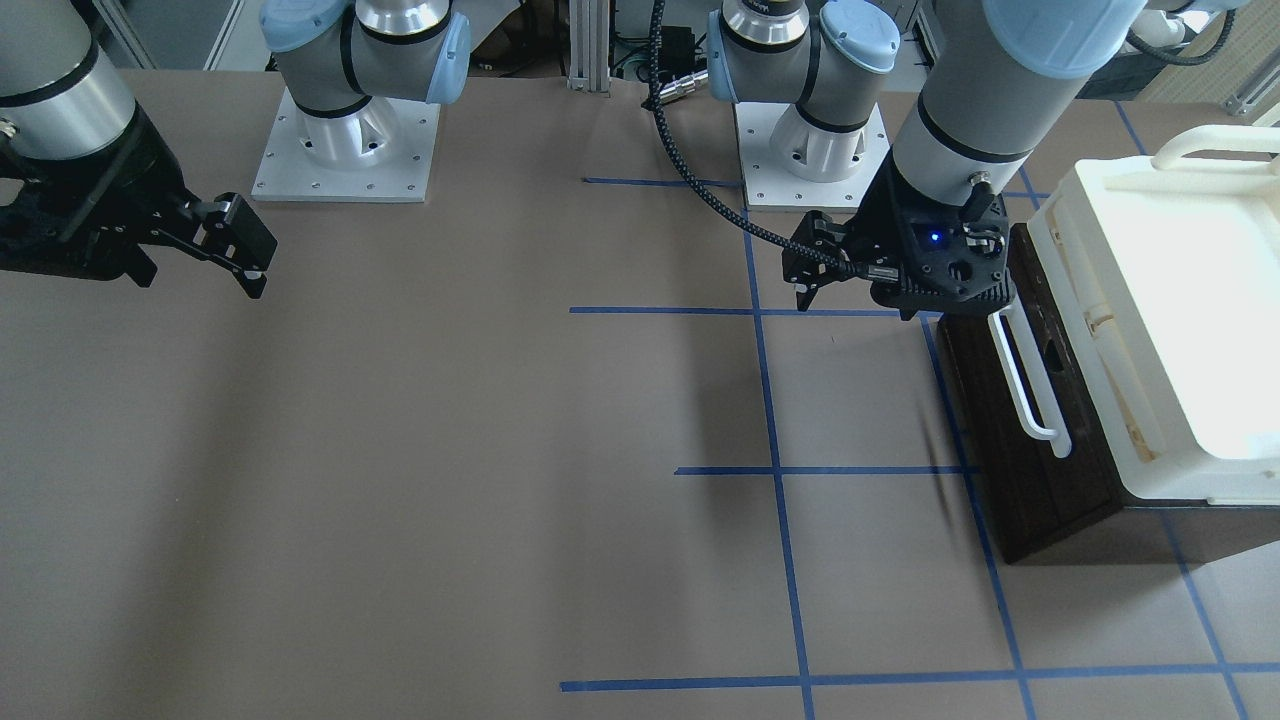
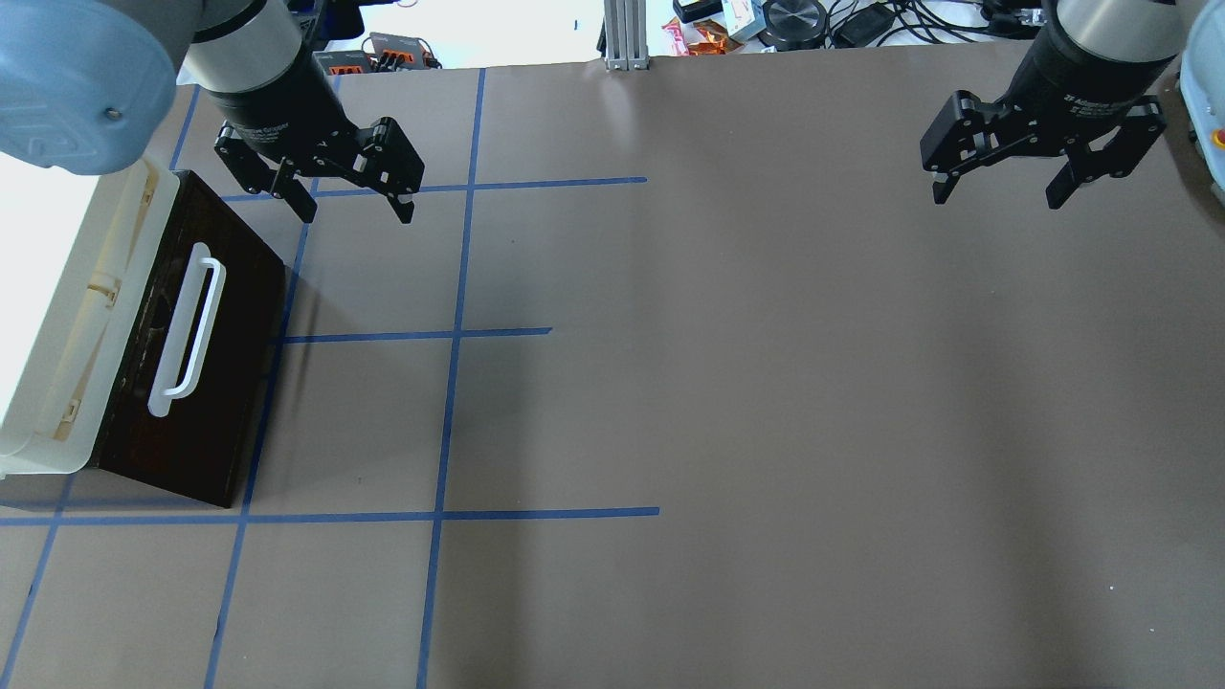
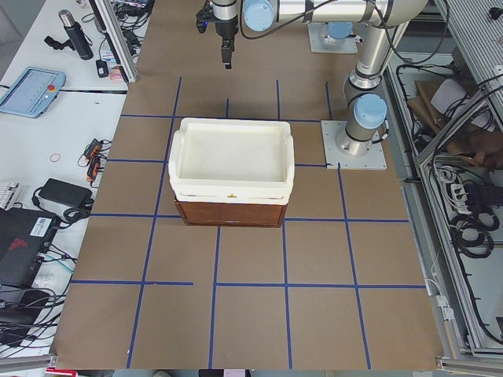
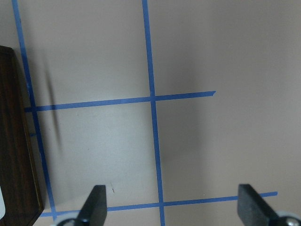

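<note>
A dark wooden box (image 1: 1020, 480) with a white lid or tray (image 1: 1188, 312) on top stands on the taped floor; a white handle (image 2: 184, 327) is on its dark side. My gripper (image 2: 357, 213) hangs above the floor beside the box, apart from the handle, its fingers spread open with nothing between them. In the left wrist view the gripper shows bare floor and tape lines between its fingertips, with the box's dark edge (image 4: 16, 141) at the left.
A second arm's gripper (image 2: 999, 195) hangs over the open floor on the other side. Arm base plates (image 1: 336, 180) line the back edge. The middle of the floor is clear apart from blue tape lines.
</note>
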